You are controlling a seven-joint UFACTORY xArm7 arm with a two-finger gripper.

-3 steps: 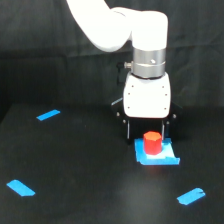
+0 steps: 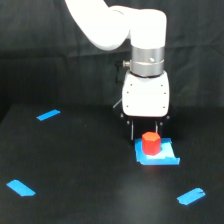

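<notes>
A small red object point(image 2: 151, 146) stands upright on a blue-edged square point(image 2: 170, 161) with a paler middle, right of centre. The white arm comes down from the top, and its dark gripper point(image 2: 146, 130) hangs just above and around the top of the red object. Its thin fingers blend into the black background, so whether they touch the red object does not show. The underside of the red object appears to be at the level of the square.
Blue strips lie on the black surface at the back left point(image 2: 49, 115), front left point(image 2: 20, 188) and front right point(image 2: 190, 196). The dark surface between them is clear.
The dark fingers look closer together than a second ago, and the arm sits very slightly higher. The red object and the blue square have hardly moved, if at all.
</notes>
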